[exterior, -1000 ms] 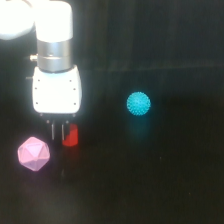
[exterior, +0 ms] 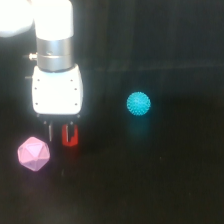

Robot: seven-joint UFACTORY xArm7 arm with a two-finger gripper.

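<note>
My gripper points down from the white arm at the left, its two dark fingers apart and nothing seen between them. A small red object lies at the right finger, which crosses in front of part of it. Whether that finger touches it cannot be told. Left of and below the gripper in the picture rests a pink many-faced ball. Well off to the right is a turquoise knobbly ball, clear of the arm.
All of this lies on a dark, nearly black surface. Wide free room spreads across the right side and the lower part of the view. The white arm fills the upper left.
The fingers stand farther apart, and the right one now overlaps the red object. The arm shows little other movement. Both balls stay in place.
</note>
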